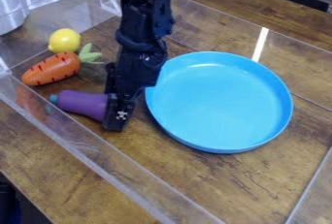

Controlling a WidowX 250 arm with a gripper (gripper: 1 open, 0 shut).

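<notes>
My black gripper [122,102] is down at the purple eggplant toy [81,104], shut on its right end, which the fingers partly hide. The eggplant lies low on the left, its teal tip pointing left. A large blue plate [218,100] lies just right of the gripper.
An orange carrot toy [52,69] and a yellow lemon [65,41] lie behind the eggplant on the left. Clear plastic walls border the workspace. Bare wooden table [195,179] shows at the front right and at the back.
</notes>
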